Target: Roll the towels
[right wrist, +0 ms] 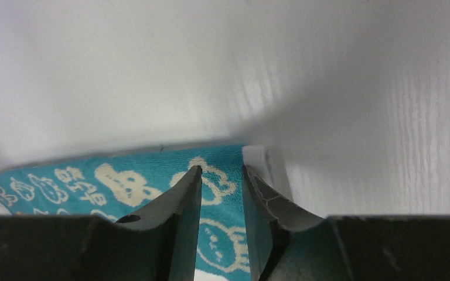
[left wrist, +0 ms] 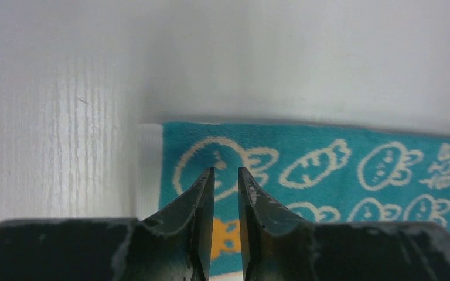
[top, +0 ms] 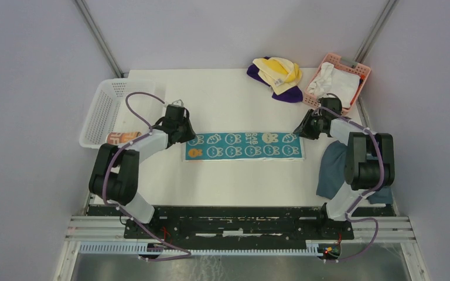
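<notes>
A teal towel with pale animal figures and one orange figure lies as a flat, long strip across the middle of the table. At its upper left corner is my left gripper, its fingers a narrow gap apart with teal cloth showing between them; whether they pinch it cannot be told. Over the upper right corner stands my right gripper, part open, its fingers wider apart and the towel's end visible between and beneath them.
A white basket at left holds an orange and white rolled towel. Yellow and purple towels lie at the back, beside a pink basket with white cloth. A blue-grey towel lies by the right arm. The table's front is clear.
</notes>
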